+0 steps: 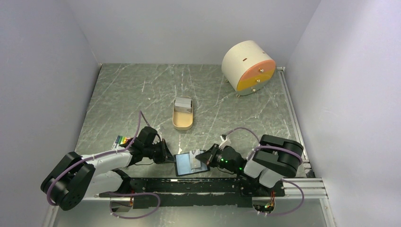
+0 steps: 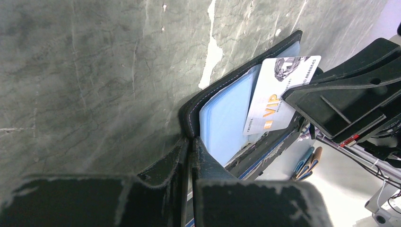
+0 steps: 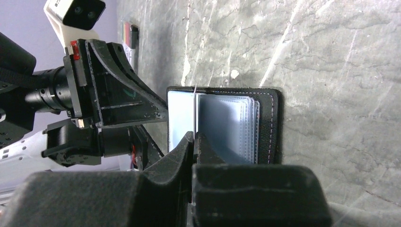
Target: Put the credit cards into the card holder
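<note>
The card holder [image 1: 185,164] lies open at the table's front edge, black rimmed with pale blue clear sleeves [image 3: 227,127]. My left gripper is shut on its left edge. From the right, my right gripper is shut on a white VIP card, which shows as a thin upright line in the right wrist view. This card stands over the middle of the holder, beside the sleeves' edge. Whether its lower edge is inside a sleeve, I cannot tell. A tan tray [image 1: 182,122] behind the holder carries a stack of cards [image 1: 183,104].
A cream drum-shaped drawer box [image 1: 246,66] stands at the back right. Coloured items [image 1: 123,140] lie behind the left arm. Both arms crowd the front edge, while the table's back left and the area right of the tray are clear.
</note>
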